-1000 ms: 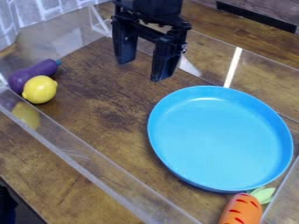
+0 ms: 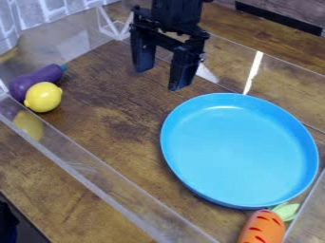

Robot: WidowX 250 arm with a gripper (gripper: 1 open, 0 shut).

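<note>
The black gripper (image 2: 164, 65) hangs over the brown board at the top centre, open, with nothing seen between its fingers. A blue plate (image 2: 238, 149) lies to its lower right. A yellow lemon (image 2: 42, 97) and a purple eggplant (image 2: 34, 82) lie at the left, next to each other. An orange carrot (image 2: 261, 228) with a pale green top sits at the bottom right, below the plate.
Clear plastic walls (image 2: 89, 178) edge the area. The wooden middle (image 2: 114, 119), left of the plate and right of the lemon, is bare.
The gripper has shifted slightly, a little to the right in the view from where it was. The plate, lemon, eggplant and carrot have not moved.
</note>
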